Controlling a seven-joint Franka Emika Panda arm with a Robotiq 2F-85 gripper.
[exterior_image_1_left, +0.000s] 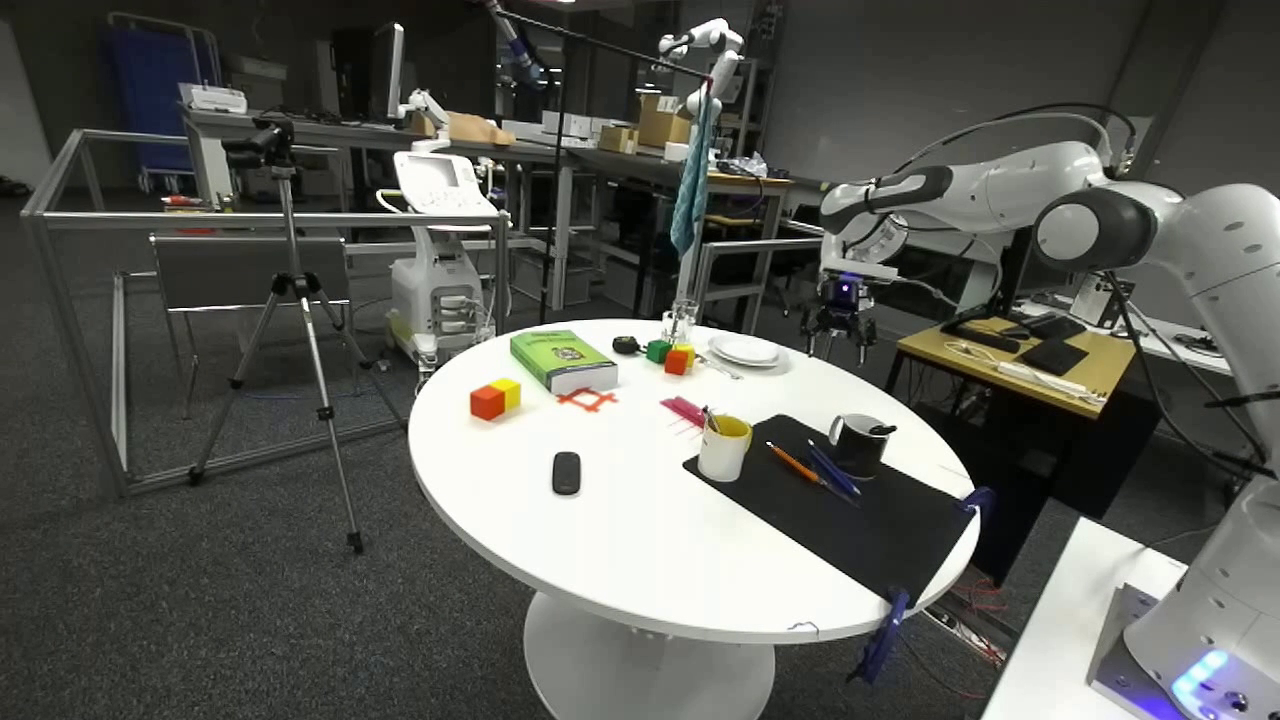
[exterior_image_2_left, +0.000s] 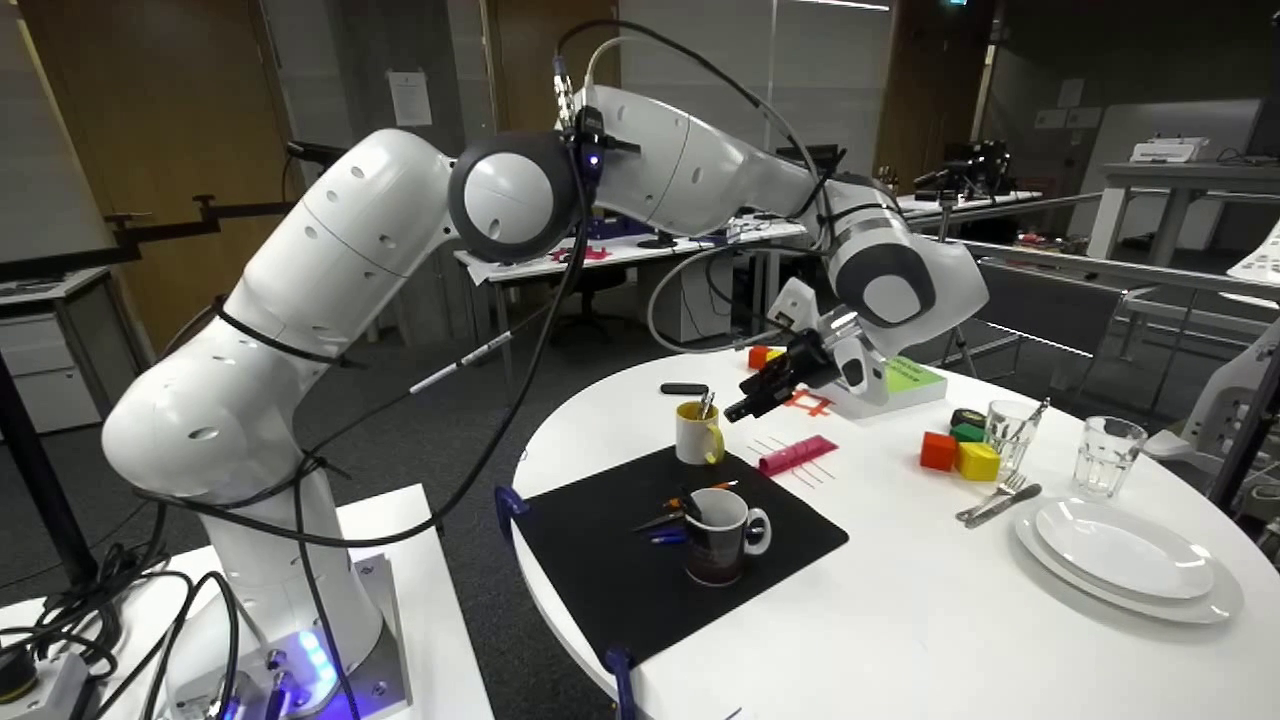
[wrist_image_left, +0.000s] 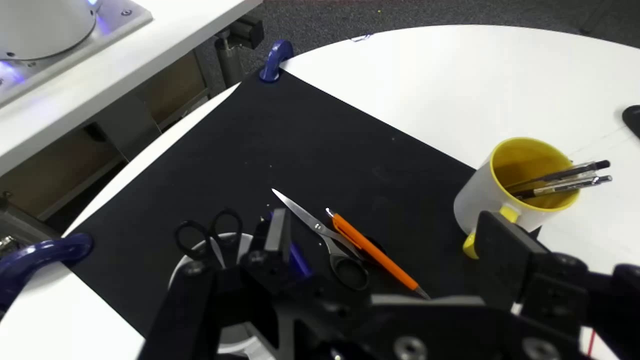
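Note:
My gripper (exterior_image_1_left: 837, 343) hangs open in the air above the table's far right part, nothing between its fingers. The dark mug (exterior_image_1_left: 859, 451) stands upright on the black mat (wrist_image_left: 336, 144); in the wrist view black scissor handles (wrist_image_left: 190, 239) stick out of it, and my left finger partly hides it. Silver-bladed scissors (wrist_image_left: 300, 214), an orange pen (wrist_image_left: 375, 252) and a mostly hidden blue pen (wrist_image_left: 298, 259) lie on the mat between and below the fingers. A white mug with yellow inside (wrist_image_left: 480, 201) holds several pens and stands beyond the right finger.
Blue clamps (wrist_image_left: 277, 60) grip the mat at the table edge. Farther off are a green book (exterior_image_1_left: 564, 362), coloured blocks (exterior_image_1_left: 488, 402), glasses (exterior_image_2_left: 1107, 456), stacked plates (exterior_image_2_left: 1122, 552), cutlery and a black mouse (exterior_image_1_left: 566, 473). The table's front left is clear.

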